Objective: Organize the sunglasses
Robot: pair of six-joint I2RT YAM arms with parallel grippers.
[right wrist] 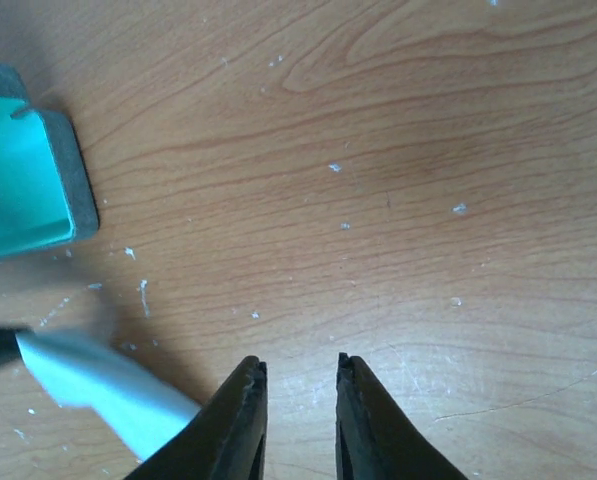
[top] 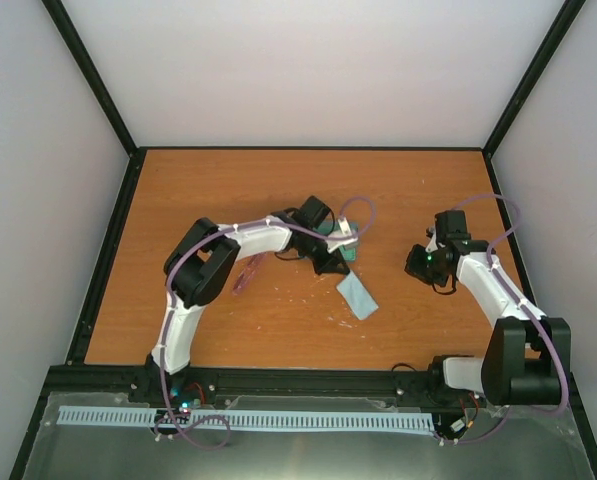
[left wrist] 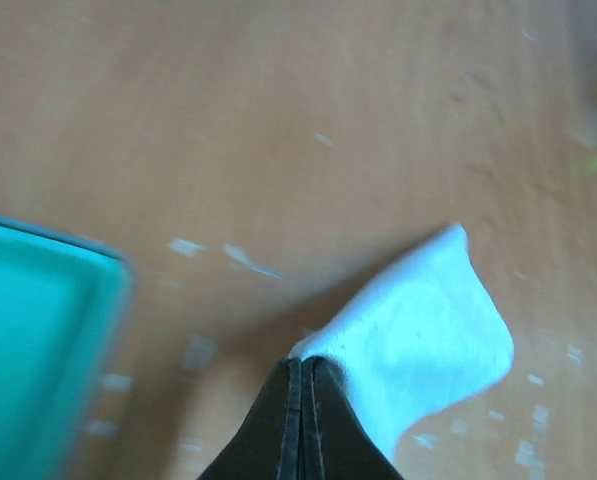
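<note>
My left gripper is shut on a corner of a light blue cloth, which trails over the table, also seen (top: 356, 296) in the top view and at lower left in the right wrist view. Beside it is a teal case or tray (left wrist: 28, 340), mostly under the left arm in the top view (top: 348, 250). My right gripper hangs apart at the right, part open with nothing between its fingers. No sunglasses can be clearly made out.
A pinkish elongated object (top: 248, 275) lies left of the case, partly behind the left arm. The wooden table (top: 198, 190) is clear at the back and right. Walls border it.
</note>
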